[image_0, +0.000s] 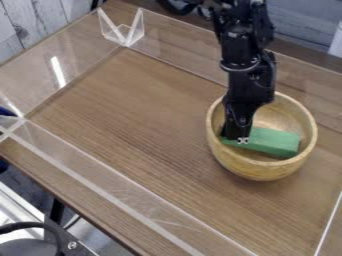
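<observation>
My black gripper (241, 132) reaches down from the top into a light wooden bowl (229, 160) on the right of the table. Its tips are low at the left of a green block (274, 142) lying in the bowl. The fingers look close together; whether anything is between them is hard to see.
The wooden table (120, 130) is mostly clear to the left. A small white wire-like object (122, 30) stands at the upper left. A black cabled device (34, 240) is at the lower-left corner, off the wood.
</observation>
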